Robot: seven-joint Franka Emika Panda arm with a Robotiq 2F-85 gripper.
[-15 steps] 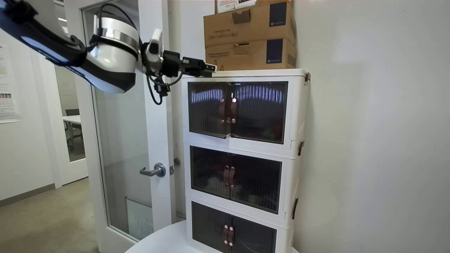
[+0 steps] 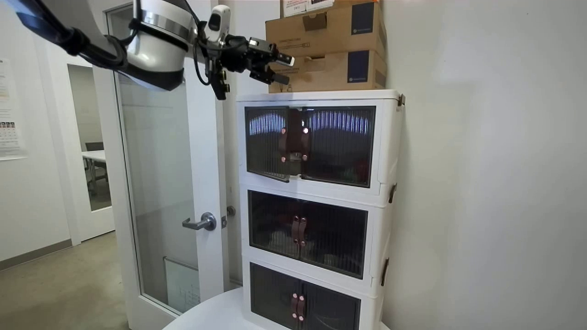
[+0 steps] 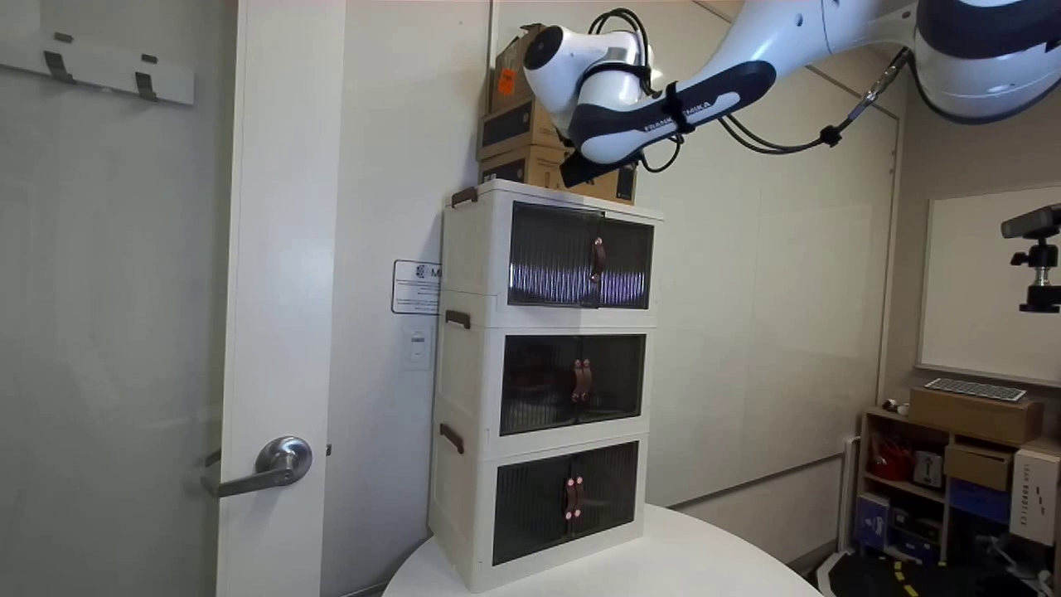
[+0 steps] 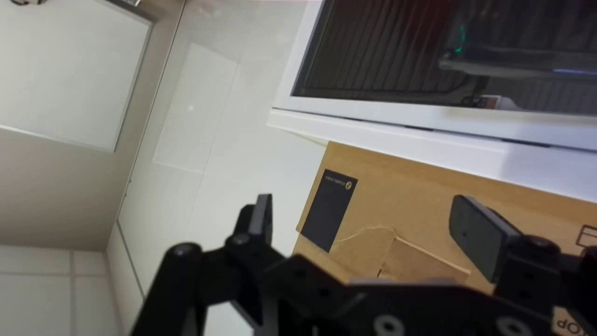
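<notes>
A white stacked cabinet has dark ribbed double doors on each level. Its top-level left door stands slightly ajar, leaving a gap beside the top right door. Brown handles with copper studs sit at the doors' inner edges. My gripper hangs above and in front of the top level, clear of the doors. In the wrist view the gripper is open, its fingers wide apart with nothing between them. From exterior view 2 the arm hides most of it.
Cardboard boxes are stacked on the cabinet top, behind the gripper. The cabinet stands on a round white table. A glass door with a lever handle is at the left; a wall lies to the right.
My gripper has risen and turned, from near the cabinet's top edge to in front of the boxes. The top left door has swung a little further outward.
</notes>
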